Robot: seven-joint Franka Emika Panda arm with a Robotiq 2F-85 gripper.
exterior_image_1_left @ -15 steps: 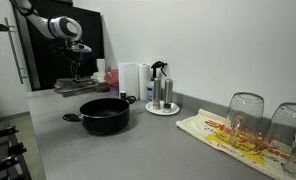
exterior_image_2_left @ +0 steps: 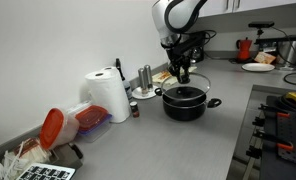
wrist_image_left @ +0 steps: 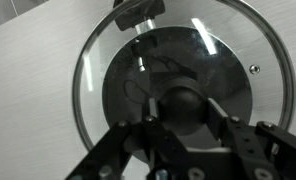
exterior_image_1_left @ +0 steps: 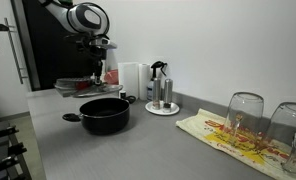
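My gripper is shut on the round dark knob of a glass lid (wrist_image_left: 106,48). Through the glass in the wrist view, the dark pot interior shows below and off-centre. The black two-handled pot (exterior_image_1_left: 105,116) stands open on the grey table. In exterior view 1 the lid (exterior_image_1_left: 86,88) hangs level above the pot's far left side, apart from its rim. Exterior view 2 has the lid (exterior_image_2_left: 184,95) over the pot (exterior_image_2_left: 185,110), where the gap between them is hard to judge.
Behind the pot stand paper towel rolls (exterior_image_2_left: 107,95) and a white plate (exterior_image_1_left: 162,109) bearing bottles and mills. Upturned glasses (exterior_image_1_left: 244,115) rest on a patterned cloth (exterior_image_1_left: 205,127) at the right. A dish rack (exterior_image_2_left: 28,163) sits at the side. The table's middle is clear.
My gripper has carried the lid rightward in exterior view 1, from left of the pot to partly over it. The pot has stayed where it was.
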